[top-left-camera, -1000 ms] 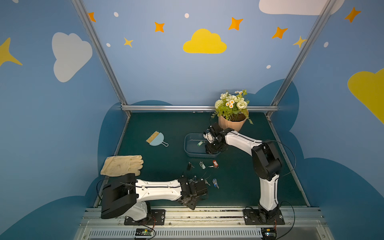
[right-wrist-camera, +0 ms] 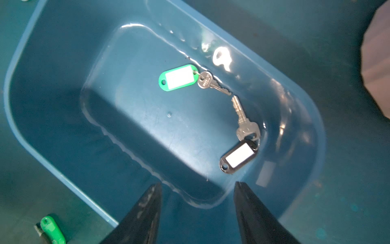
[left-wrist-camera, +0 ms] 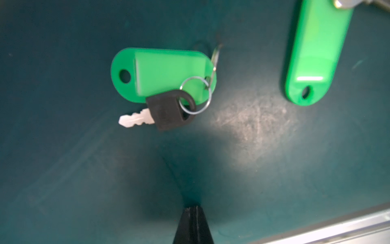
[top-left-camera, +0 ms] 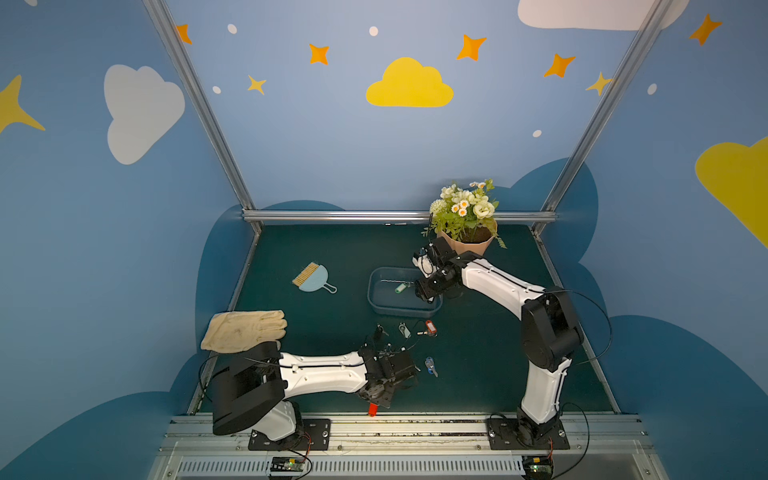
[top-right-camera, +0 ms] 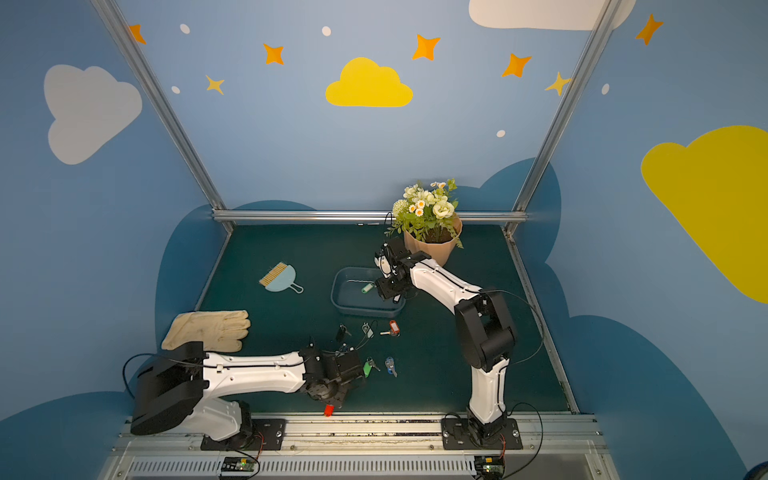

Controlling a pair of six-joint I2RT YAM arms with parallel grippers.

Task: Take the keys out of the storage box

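Inside the blue storage box (right-wrist-camera: 121, 142) lie two sets of keys. One is a silver key with a green tag (right-wrist-camera: 178, 77) by the far wall; the other, a silver key with a black tag (right-wrist-camera: 238, 156), rests near one end. Over the box my right gripper is open, its fingers apart and empty. My left gripper is shut with nothing between its fingertips, above the table near the front edge. Beyond it on the table are a green-tagged key with a black head (left-wrist-camera: 164, 75) and another green tag (left-wrist-camera: 319, 52).
Several more keys lie between box and front edge, including a red-tagged one (top-left-camera: 430, 327) and a blue one (top-left-camera: 431, 366). A flower pot (top-left-camera: 472, 240) stands behind the right gripper. A brush with dustpan (top-left-camera: 316, 277) and a glove (top-left-camera: 244, 330) lie left.
My right gripper has shifted slightly back and right over the box. The left arm has moved slightly right, and a red piece now shows below its gripper.
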